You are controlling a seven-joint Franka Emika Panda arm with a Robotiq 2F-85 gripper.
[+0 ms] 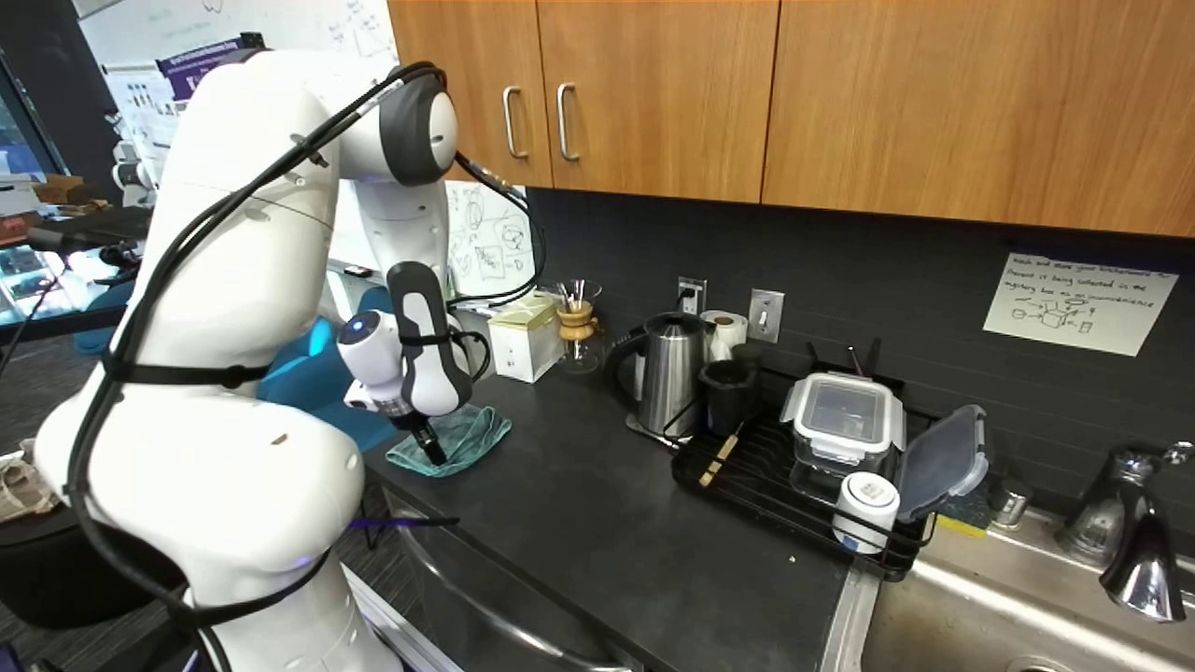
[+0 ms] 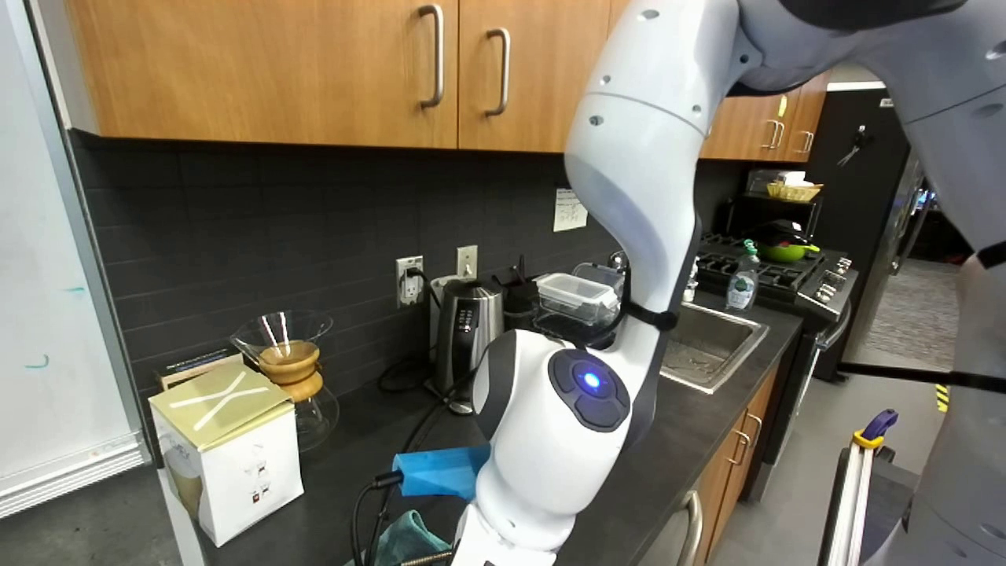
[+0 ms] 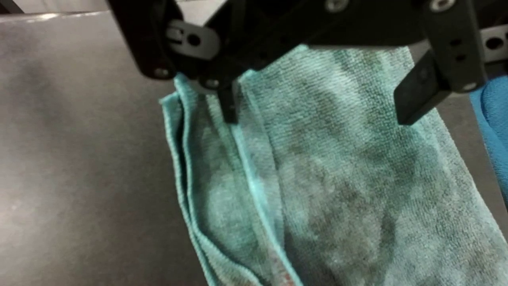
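Note:
A teal towel (image 1: 476, 437) lies on the dark countertop near its left front edge. In the wrist view the towel (image 3: 352, 171) fills most of the picture, its left side folded into loose layers with raised edges. My gripper is open above it, one fingertip at the folded edges on the left and the other over the flat part at right. Whether the fingertips touch the fabric I cannot tell. From outside, the gripper (image 1: 432, 448) points steeply down at the towel. Only a corner of the towel (image 2: 410, 539) shows beside the arm in exterior view 2.
A white box (image 1: 527, 342) and a glass coffee maker (image 1: 578, 336) stand behind the towel. Farther right are a steel kettle (image 1: 672, 370), a black dish rack (image 1: 773, 470) with containers, and the sink (image 1: 952, 605). The counter's middle is clear.

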